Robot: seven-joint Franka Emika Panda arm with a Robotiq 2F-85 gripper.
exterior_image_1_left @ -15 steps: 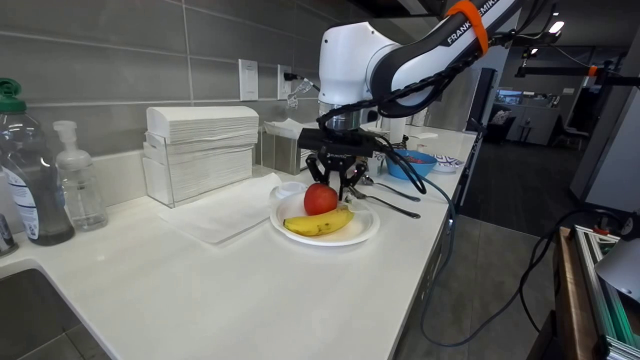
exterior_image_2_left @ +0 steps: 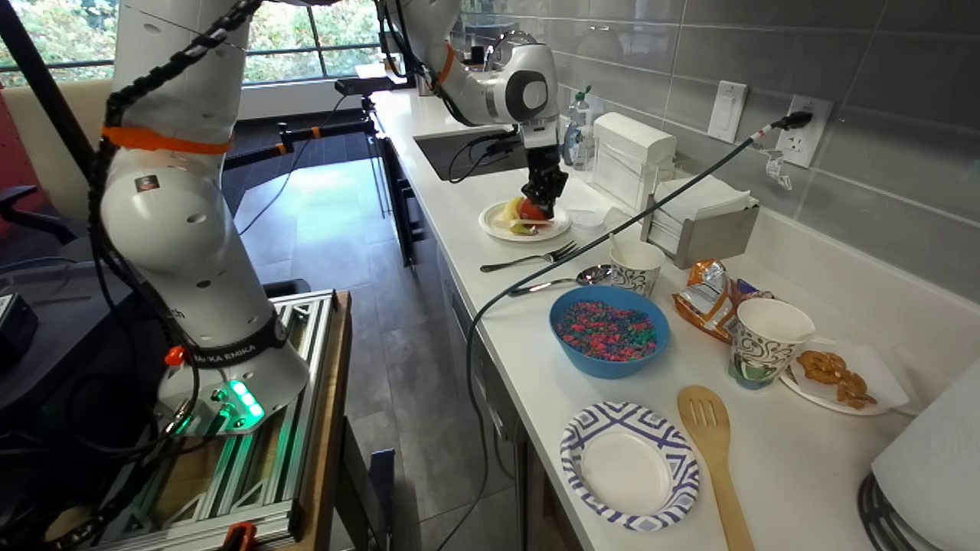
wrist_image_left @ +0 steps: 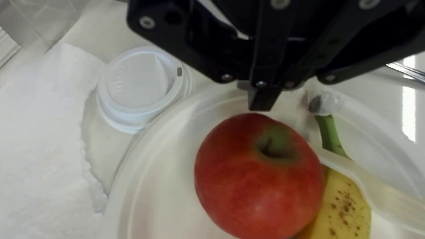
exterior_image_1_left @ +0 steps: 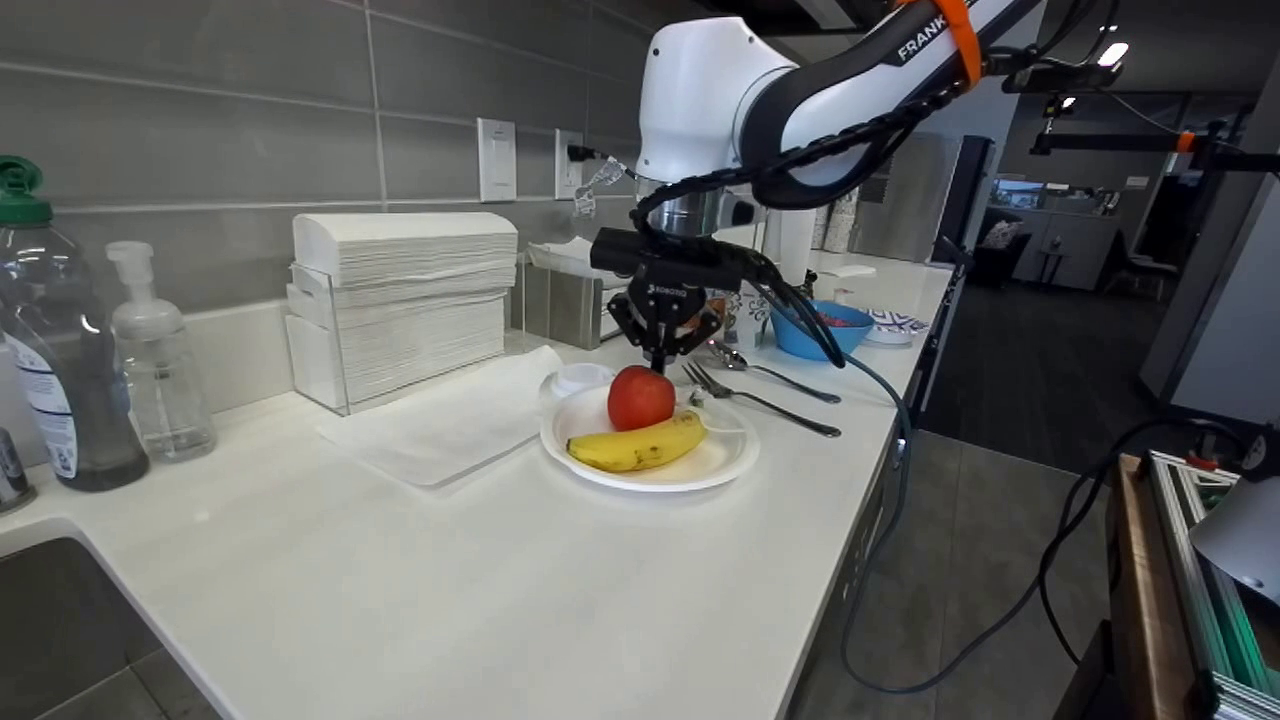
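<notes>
A red apple point(wrist_image_left: 255, 179) rests on a white plate point(exterior_image_1_left: 725, 462), beside a spotted yellow banana point(exterior_image_1_left: 636, 444). The banana's green stem lies at the right in the wrist view, and a pale plastic fork point(wrist_image_left: 374, 187) crosses over it. My gripper is shut, with nothing showing between its fingers. Its tips hang just above and behind the apple in exterior view 1. In exterior view 2 the gripper point(exterior_image_2_left: 543, 207) partly hides the apple point(exterior_image_2_left: 530, 211).
A white cup lid point(wrist_image_left: 139, 87) and a paper napkin point(exterior_image_1_left: 444, 420) border the plate. A metal fork point(exterior_image_1_left: 768, 406) and a spoon point(exterior_image_1_left: 786, 374) lie to its right. Past them stands a blue bowl point(exterior_image_2_left: 560, 347) with a cable point(exterior_image_2_left: 551, 268) strung above. The front counter is clear.
The fingers were spread apart near the apple a second ago and are together now. My gripper has risen a little; the apple and banana have stayed in place.
</notes>
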